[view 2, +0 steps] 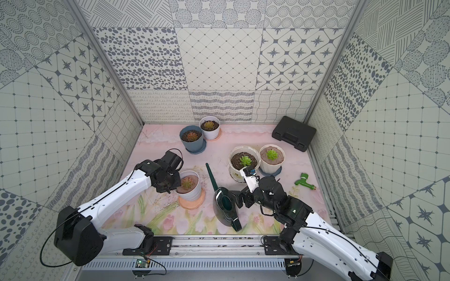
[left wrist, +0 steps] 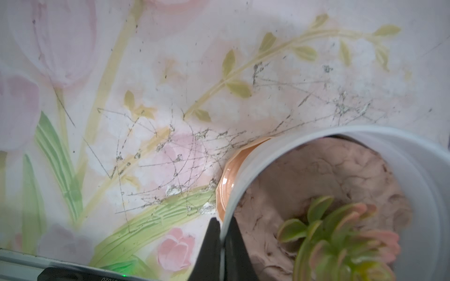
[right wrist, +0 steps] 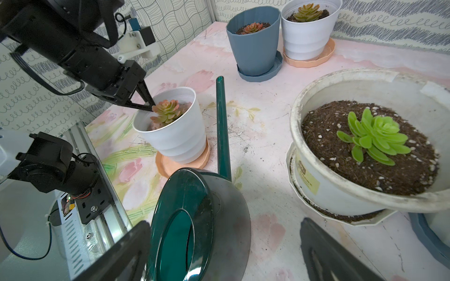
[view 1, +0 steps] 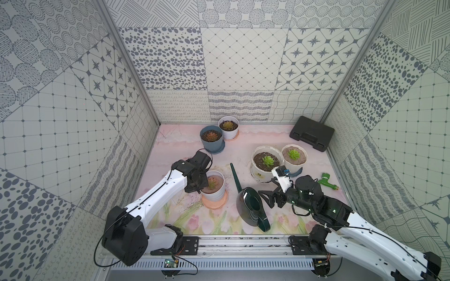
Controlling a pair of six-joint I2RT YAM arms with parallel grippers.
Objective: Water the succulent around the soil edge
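My left gripper is shut on the rim of a white pot (left wrist: 300, 140), which holds a pink-green succulent (left wrist: 346, 234) in pinkish soil. In the right wrist view that white pot (right wrist: 178, 145) leans a little on its orange saucer (right wrist: 199, 161). A watering can (right wrist: 229, 220), green on top and dark grey-green below, stands right of it with its long spout (right wrist: 222, 126) pointing to the back. My right gripper is open, its blurred fingers (right wrist: 126, 253) spread beside the can with nothing gripped; in the top left view it hangs right of the can.
A large cream pot (view 1: 265, 164) and a smaller white pot (view 1: 294, 157) with green succulents stand right. Blue (view 1: 211, 138) and white (view 1: 228, 127) pots sit at the back. A black case (view 1: 312, 133) and green nozzle (view 1: 326, 181) lie far right.
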